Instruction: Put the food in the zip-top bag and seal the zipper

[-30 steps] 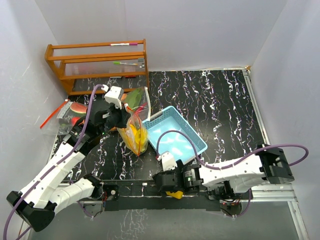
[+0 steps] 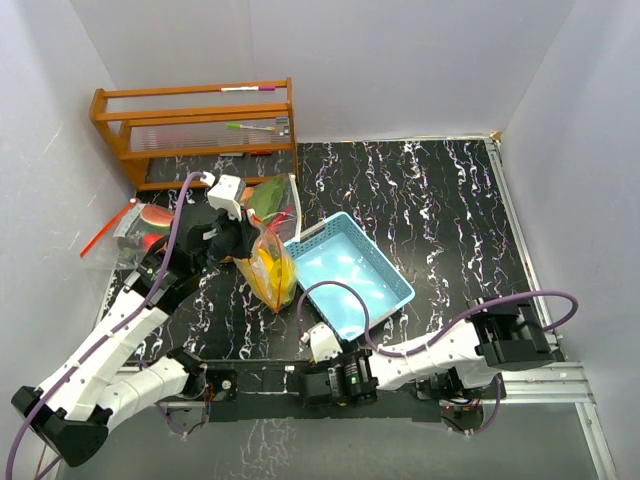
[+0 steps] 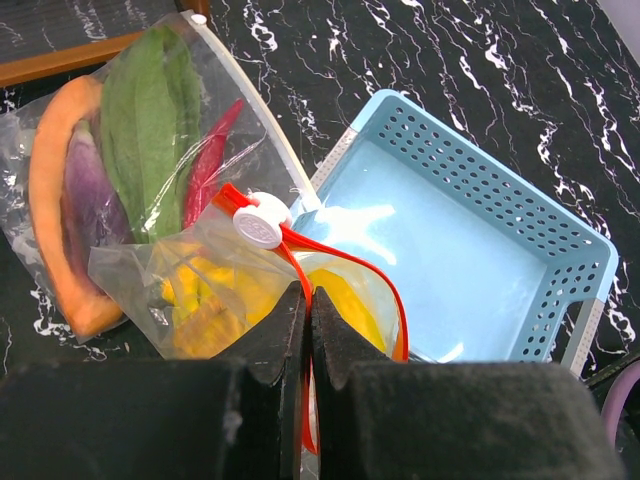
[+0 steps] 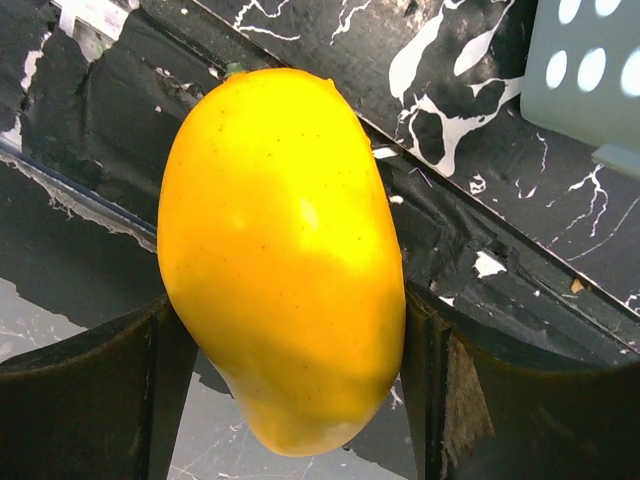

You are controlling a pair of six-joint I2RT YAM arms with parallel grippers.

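The zip top bag (image 3: 215, 270) has an orange zipper edge with a white slider (image 3: 262, 220) and yellow food (image 3: 350, 305) inside. My left gripper is shut at its mouth, the orange edge pinched at the fingertips. In the right wrist view, a yellow mango-like fruit (image 4: 285, 240) lies between the fingers of my right gripper, one at each side of its lower part. Whether they are closed firmly on it does not show. From the top, the right gripper (image 2: 318, 375) is at the table's front edge and hides the fruit.
Right of the bag stands an empty light blue basket (image 2: 352, 270). A second bag of vegetables (image 3: 130, 160) lies behind it, and another bag (image 2: 135, 235) lies far left. A wooden rack (image 2: 200, 115) is at the back; the right side of the table is clear.
My right gripper has shifted left along the front edge. The yellow fruit that showed beneath it in the top view is now hidden. The left arm and the bag have stayed put.
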